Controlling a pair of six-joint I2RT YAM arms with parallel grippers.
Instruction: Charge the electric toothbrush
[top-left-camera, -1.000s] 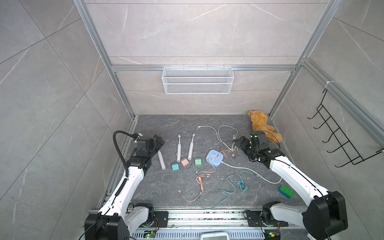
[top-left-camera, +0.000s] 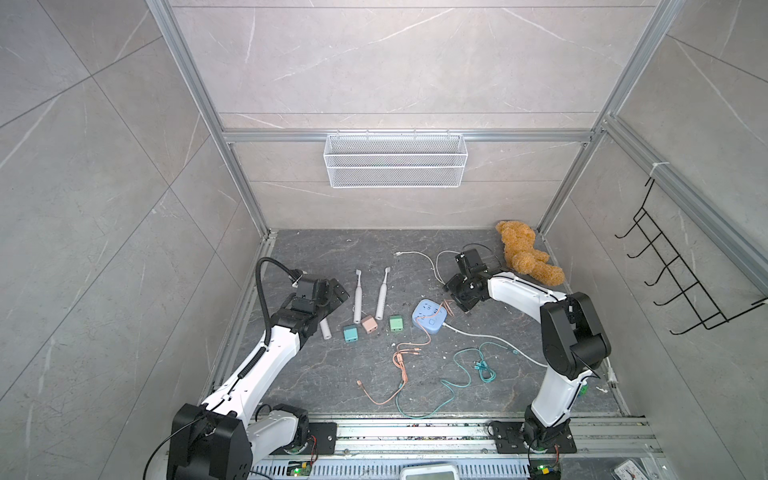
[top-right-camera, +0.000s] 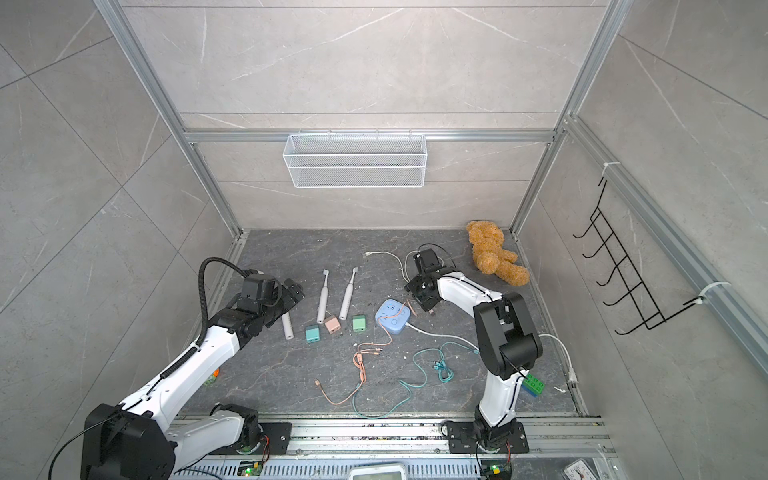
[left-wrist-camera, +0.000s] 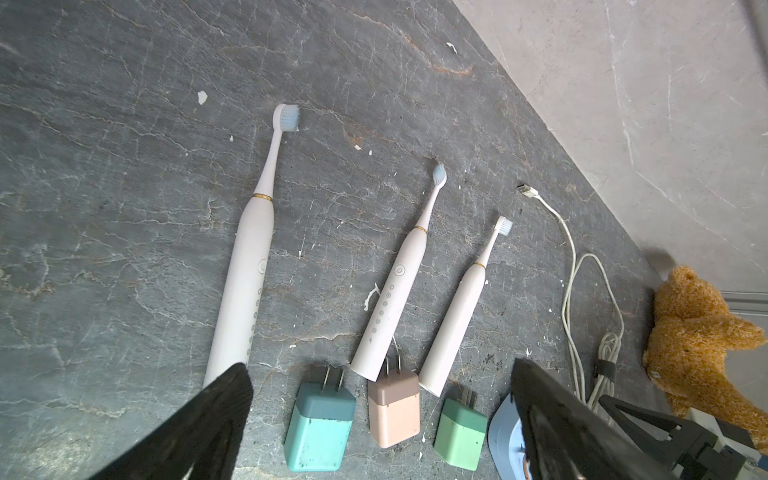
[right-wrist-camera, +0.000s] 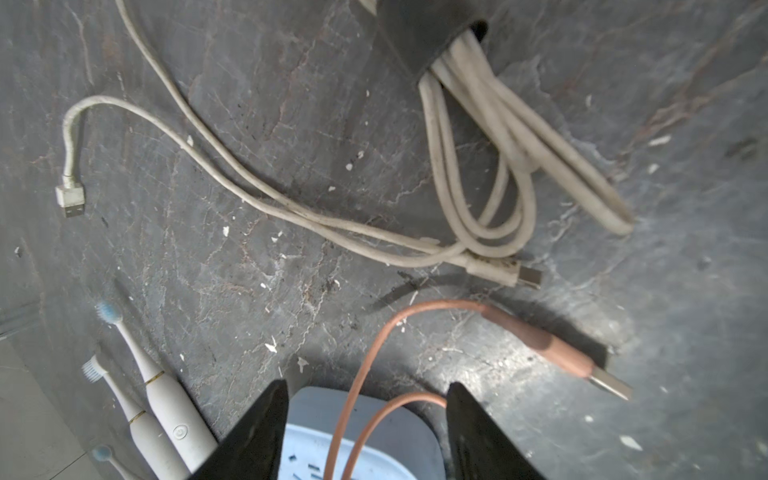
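Three white electric toothbrushes (left-wrist-camera: 244, 288) lie left of centre, with teal (left-wrist-camera: 318, 428), pink (left-wrist-camera: 393, 412) and green (left-wrist-camera: 460, 432) plug adapters below them. My left gripper (top-left-camera: 336, 292) hangs open above the left toothbrush. My right gripper is over the back edge of a blue power strip (top-left-camera: 429, 316), fingers apart with nothing visibly between them; a pink USB cable end (right-wrist-camera: 560, 356) and bundled white cables (right-wrist-camera: 496, 120) lie on the table below it.
A teddy bear (top-left-camera: 524, 252) sits at the back right. Teal cable (top-left-camera: 454, 384) and pink cable (top-left-camera: 400, 368) sprawl across the front. A mesh basket (top-left-camera: 395, 160) and hook rack (top-left-camera: 680, 276) hang on the walls.
My right arm has swung inward and back-left toward the power strip and white cables. My left gripper has shifted slightly right over the toothbrushes.
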